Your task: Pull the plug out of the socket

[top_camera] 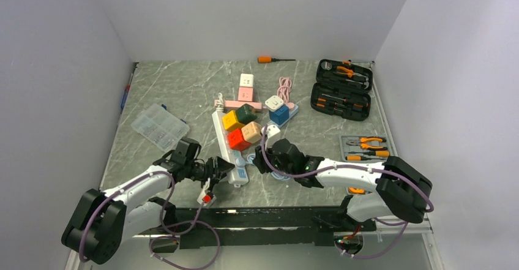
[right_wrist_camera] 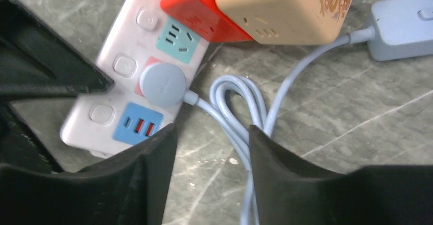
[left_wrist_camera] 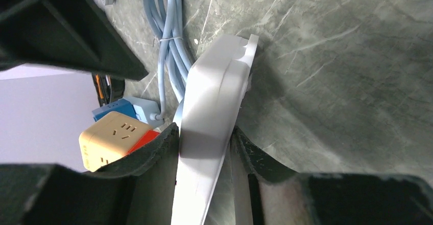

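In the right wrist view a round light-blue plug (right_wrist_camera: 163,84) sits in a socket near one end of the white power strip (right_wrist_camera: 110,115), its cord (right_wrist_camera: 232,135) running off sideways. My right gripper is part open beside the plug, with nothing gripped between its fingers; the cord passes beneath one finger. The left wrist view shows the edge of the strip (left_wrist_camera: 212,110) between the fingers of my left gripper. One left finger (right_wrist_camera: 66,79) reaches over the strip's face. How firmly the fingers press on it cannot be told.
Red (top_camera: 237,139), beige (top_camera: 251,131), yellow (top_camera: 231,120) and green (top_camera: 246,113) socket cubes crowd the strip. A blue cube adaptor (top_camera: 280,115) stands farther right. Tool cases (top_camera: 341,98) lie at the right, a clear organizer (top_camera: 160,127) at the left. Bare table lies right of centre.
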